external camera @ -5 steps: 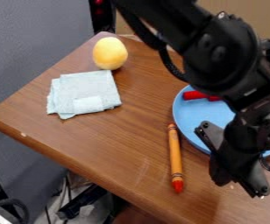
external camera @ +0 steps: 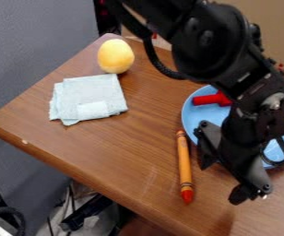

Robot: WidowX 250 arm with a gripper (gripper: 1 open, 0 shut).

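My black gripper (external camera: 221, 171) hangs low at the right, over the front left rim of a blue plate (external camera: 194, 115), its fingers apart with nothing visible between them. A red cylindrical object (external camera: 208, 99) lies on the plate, partly hidden behind the arm. An orange crayon-shaped stick (external camera: 184, 168) with a red tip lies on the wooden table (external camera: 89, 157), just left of the gripper.
A yellow egg-shaped object (external camera: 115, 56) sits at the back left. A folded pale cloth (external camera: 87, 97) lies in front of it. The table's left edge borders a grey surface. The middle of the table is clear.
My gripper has shifted slightly up and to the left, toward the orange stick, and its wrist has turned. The objects on the table have not visibly moved.
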